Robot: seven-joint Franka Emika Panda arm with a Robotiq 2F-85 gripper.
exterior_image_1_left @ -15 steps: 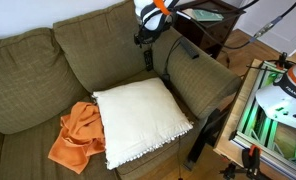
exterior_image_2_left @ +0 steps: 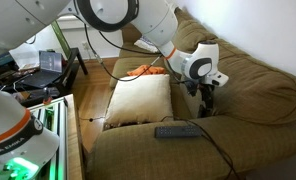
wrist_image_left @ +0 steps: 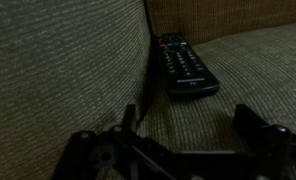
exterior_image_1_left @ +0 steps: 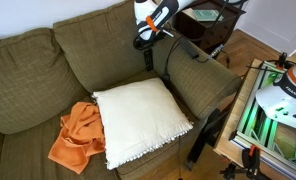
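Note:
A black remote control [wrist_image_left: 183,66] with coloured buttons at its far end lies on the brown couch fabric in the wrist view. My gripper is open, with its two dark fingers wide apart at the bottom of that view. The remote is ahead of the gap between them, and nothing is held. In exterior view 1 the remote [exterior_image_1_left: 148,60] is a small dark upright shape near the corner of the couch, just below my gripper [exterior_image_1_left: 142,43]. In exterior view 2 my gripper [exterior_image_2_left: 208,100] points down beside the back cushion; the remote cannot be told apart there.
A white cushion [exterior_image_1_left: 140,117] and an orange cloth [exterior_image_1_left: 79,137] rest on the couch seat. On the armrest lies a dark bar-shaped object [exterior_image_2_left: 180,131] with a cable. Back cushion and armrest close in around the gripper.
The arm has come down a little and shifted slightly left in exterior view 1, bringing the gripper closer to the remote. Remote, cushion and cloth have not moved.

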